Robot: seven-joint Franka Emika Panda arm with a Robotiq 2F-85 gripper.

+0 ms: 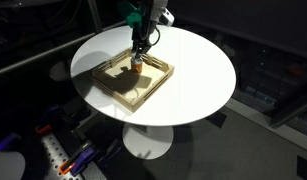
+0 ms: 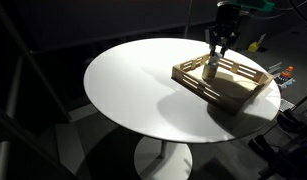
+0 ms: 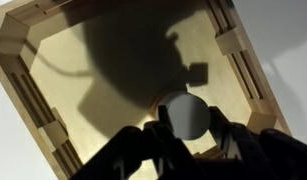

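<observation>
An orange bottle with a pale round cap stands upright inside a shallow wooden crate. My gripper is shut on the bottle, its dark fingers on either side of the cap in the wrist view. From exterior view 2 the bottle appears upright within the crate, under the gripper. Whether its base touches the crate floor is hard to tell. The arm comes down from above at the far side of the table.
The crate rests on a round white table. Apart from the crate, the tabletop is clear, with wide free room to the right in exterior view 1. Low slatted walls enclose the crate floor, which is otherwise bare.
</observation>
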